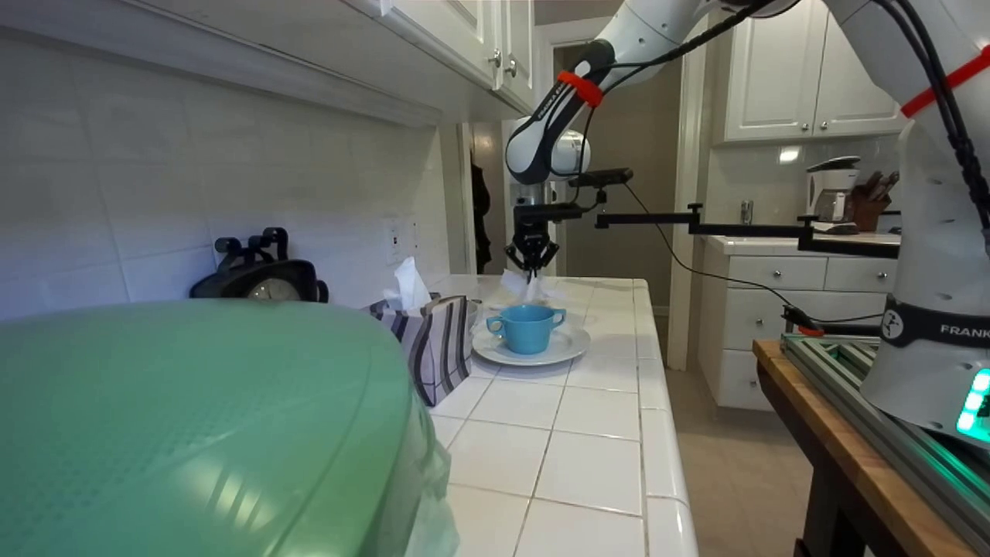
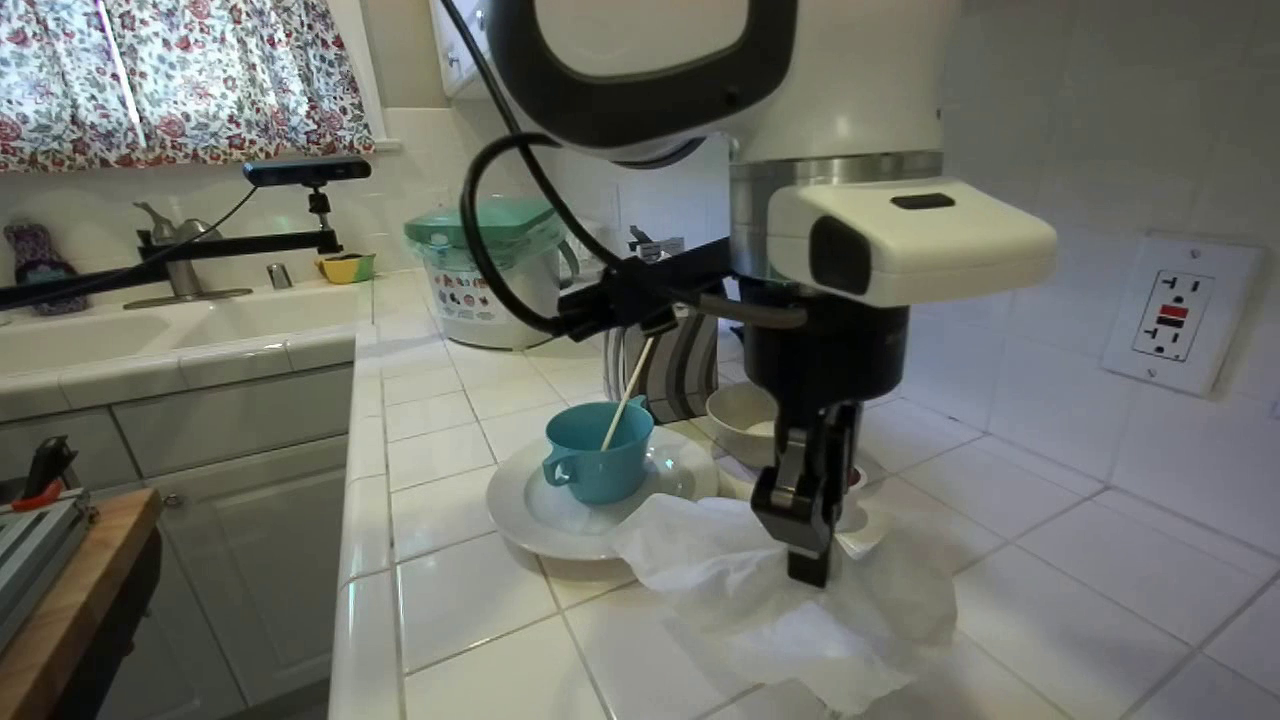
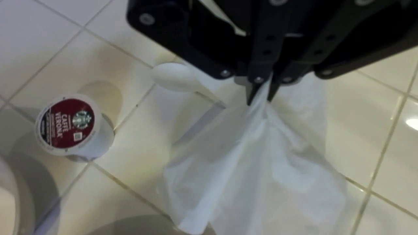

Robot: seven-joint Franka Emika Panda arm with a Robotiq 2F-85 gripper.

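A thin white tissue (image 3: 250,172) hangs in folds from my gripper, which is shut with the tissue's gathered top pinched between its fingertips. In exterior view 2 the tissue (image 2: 768,600) spreads out below and around the gripper (image 2: 809,566), its lower part close to the counter; whether it still touches is hard to tell. Exterior view 1 has the gripper (image 1: 531,271) above the counter, behind a blue two-handled cup (image 1: 528,329). The cup (image 2: 600,452) sits on a white plate (image 2: 524,518) with a thin stick leaning in it.
A coffee pod (image 3: 70,124) and a white spoon (image 3: 176,76) lie on the tiles near the tissue. By the wall stand a white bowl (image 2: 744,422) and a striped tissue box (image 1: 436,348). A green-lidded container (image 1: 204,408) fills the near left. Front tiles are otherwise clear.
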